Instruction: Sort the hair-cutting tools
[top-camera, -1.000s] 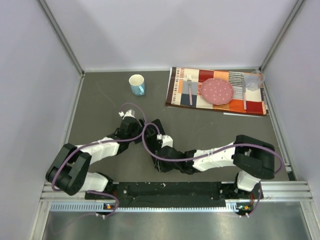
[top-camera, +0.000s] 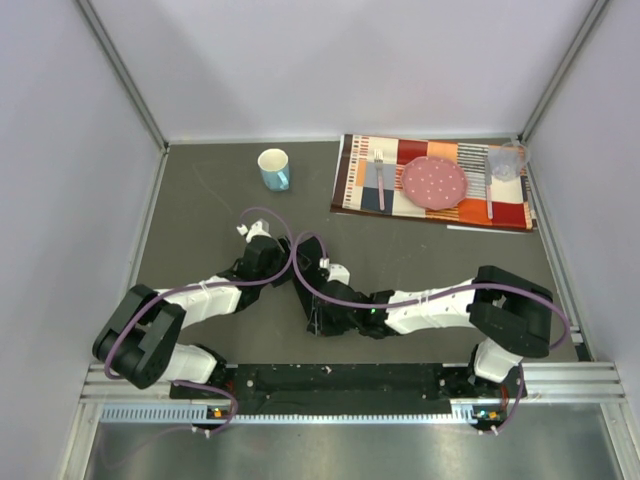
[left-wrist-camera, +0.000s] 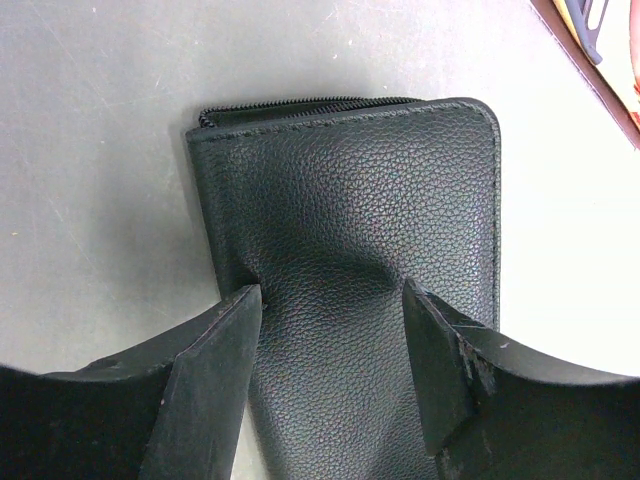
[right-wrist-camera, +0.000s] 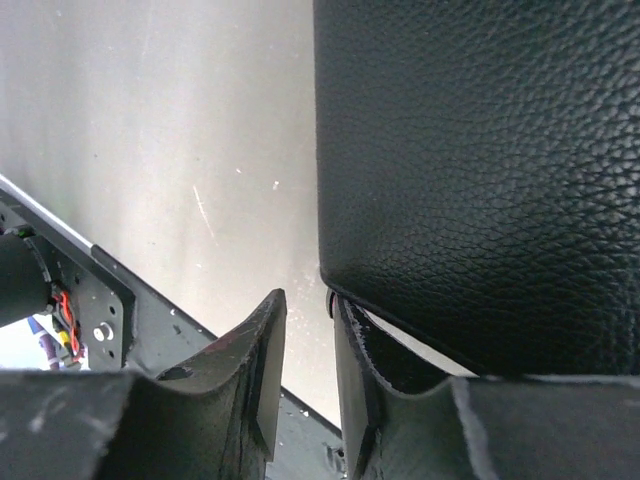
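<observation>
A black leather-textured case (top-camera: 310, 247) lies on the table between my two arms, partly hidden by them in the top view. In the left wrist view a zipper runs along the far edge of the case (left-wrist-camera: 350, 190). My left gripper is over that case, its fingers parted and the black surface showing between them. At a near corner of the case (right-wrist-camera: 470, 180), my right gripper stands partly open. One of its fingertips is right against or very near that corner, and bare table shows through the gap. No hair cutting tools are visible.
A light blue mug (top-camera: 274, 170) stands at the back left. To the back right, a patterned placemat (top-camera: 405, 150) holds a pink plate (top-camera: 434, 182), a fork (top-camera: 380, 180) and a knife (top-camera: 489, 190); a clear glass (top-camera: 508, 160) is beside them. The table's middle right is clear.
The right arm and its gripper have shifted slightly near the case, and the purple cable over the case has moved a little. My left arm looks almost still.
</observation>
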